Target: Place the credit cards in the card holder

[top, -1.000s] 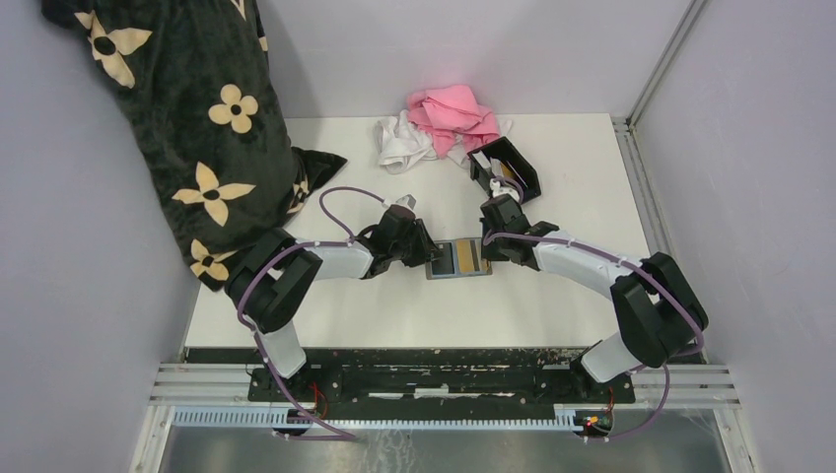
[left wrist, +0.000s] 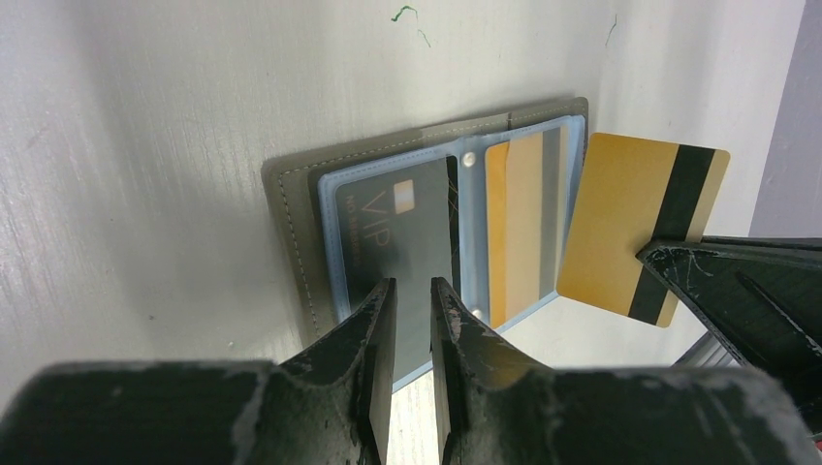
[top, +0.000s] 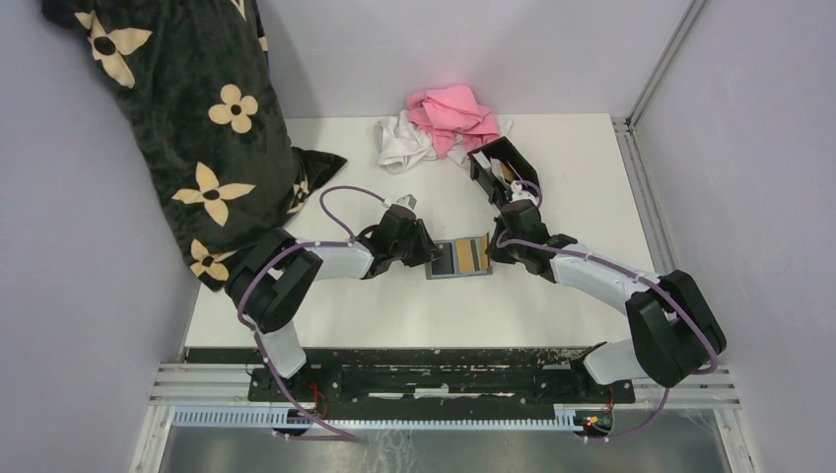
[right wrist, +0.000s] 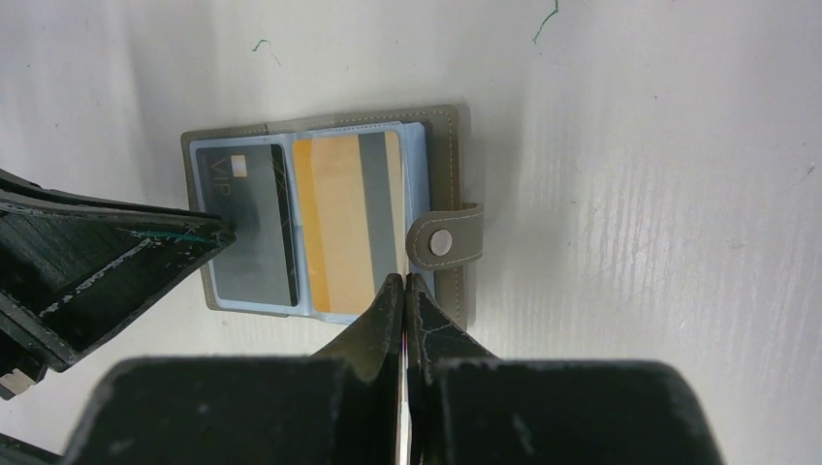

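Note:
The grey card holder [left wrist: 291, 208] lies unfolded on the table, its clear pockets facing up. A black VIP card [left wrist: 417, 228] fills one pocket and a gold striped card [right wrist: 339, 223] the other. Over the VIP side, my left gripper is slightly open, an empty gap between its fingertips. My right gripper is shut on another gold card with a black stripe; that card appears almost edge-on in the right wrist view. It stands by the holder's outer edge, near the snap strap [right wrist: 446, 237].
A black box [top: 521, 166] with cards inside stands at the back, right of centre. Pink cloth [top: 453, 116] and white cloth [top: 402, 146] lie beside it. The table front and right are clear.
My right gripper has moved a little to the right, toward the holder's outer edge, carrying the gold card. The left arm and the holder look unmoved.

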